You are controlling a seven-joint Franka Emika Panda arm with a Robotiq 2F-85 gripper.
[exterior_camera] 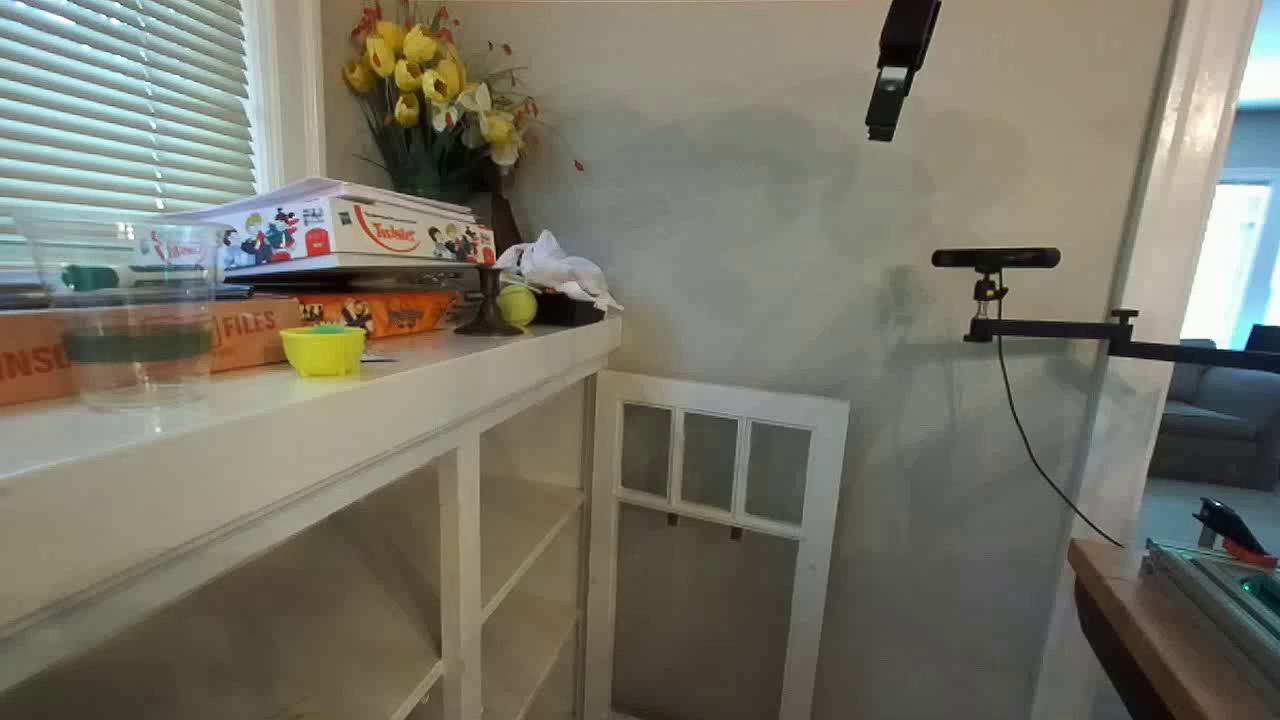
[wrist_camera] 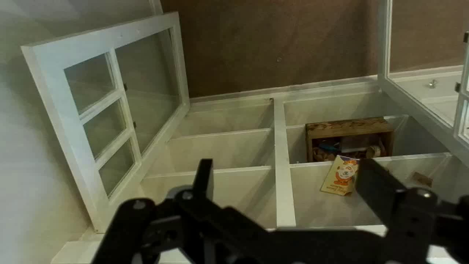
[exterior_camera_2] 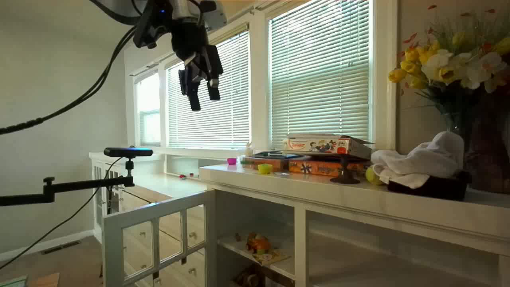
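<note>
High in the second exterior view, my gripper (exterior_camera_2: 205,103) hangs open in front of the window blinds, nothing between its fingers. Its two black fingers (wrist_camera: 203,180) reach in from the bottom of the wrist view, wide apart. Beyond them is the white cabinet with its shelves (wrist_camera: 220,173). Both glazed doors, the left door (wrist_camera: 59,72) and the right door (wrist_camera: 415,105), stand open. A yellow card with a clown-like picture (wrist_camera: 339,176) lies on a right-hand shelf, with a wooden box (wrist_camera: 349,127) lower down. No contact with the cabinet shows.
The counter (exterior_camera: 528,360) carries a clear cup (exterior_camera: 132,360), a yellow cup (exterior_camera: 324,352), game boxes (exterior_camera: 396,232), a dark candlestick (exterior_camera: 487,306), a ball (exterior_camera: 517,305) and white cloth (exterior_camera: 558,270). A camera on an arm (exterior_camera: 996,257) juts out near the far wall.
</note>
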